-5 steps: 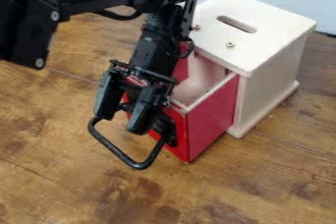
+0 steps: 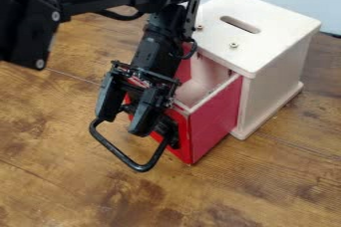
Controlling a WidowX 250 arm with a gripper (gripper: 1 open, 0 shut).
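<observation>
A white wooden cabinet with a slot in its top stands at the right. Its red-fronted drawer is pulled out toward the lower left, its pale interior partly in view. My gripper hangs low at the drawer's left end, over its red front, and covers much of it. The fingertips are apart, at the drawer's black handle.
A wooden floor surrounds the cabinet, clear at left, front and lower right. A pale wall runs behind at the upper right. My arm spans the upper left of the view.
</observation>
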